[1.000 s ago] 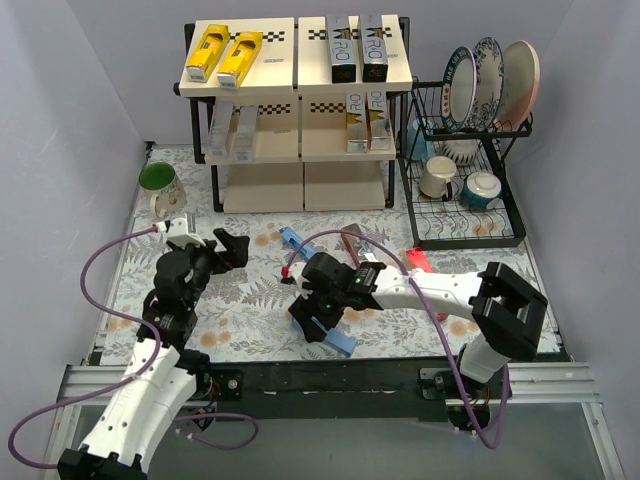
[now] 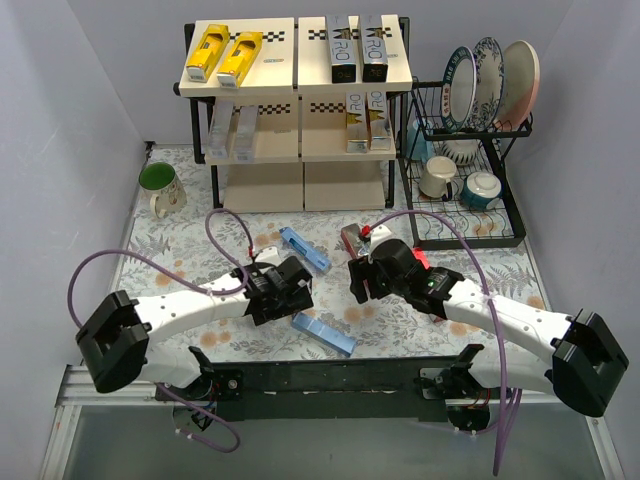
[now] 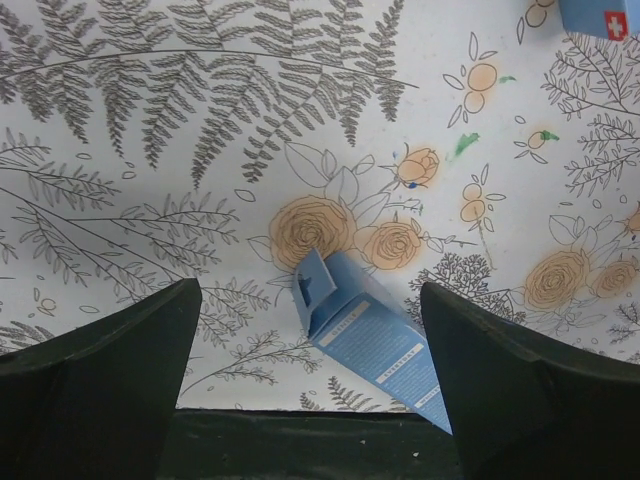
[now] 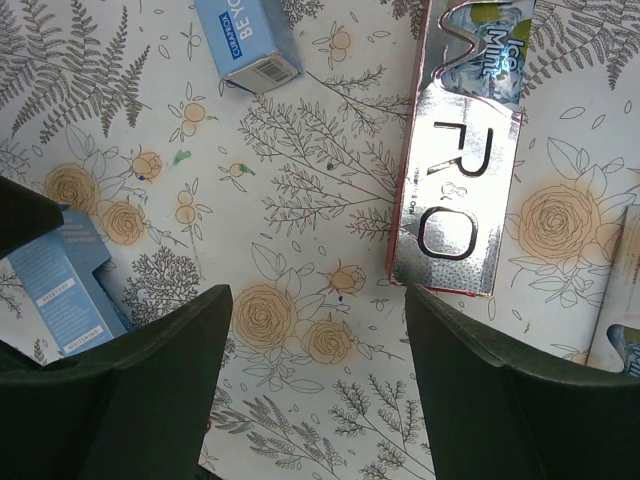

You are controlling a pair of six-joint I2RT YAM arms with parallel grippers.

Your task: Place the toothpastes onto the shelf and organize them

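Note:
A light-blue box (image 2: 322, 333) lies near the table's front edge, seen below my open left gripper in the left wrist view (image 3: 380, 355). Another blue box (image 2: 305, 250) lies further back (image 4: 245, 40). A silver-and-red toothpaste box (image 4: 450, 190) lies just beyond my right gripper, which stands open with nothing between its fingers. More red packaging (image 2: 421, 258) is partly hidden by the right arm. Yellow boxes (image 2: 238, 60), dark-ended boxes (image 2: 373, 45), clear-looking boxes (image 2: 220, 130) and white-gold boxes (image 2: 356, 122) stand on the two upper shelf levels.
The bottom shelf (image 2: 262, 188) is empty. A green mug (image 2: 162, 190) stands at the left. A black dish rack (image 2: 470, 240) with plates, cups and bowls is at the right, beside the shelf.
My left gripper has swung forward and right toward the front blue box. My right gripper has moved back and right, away from that box.

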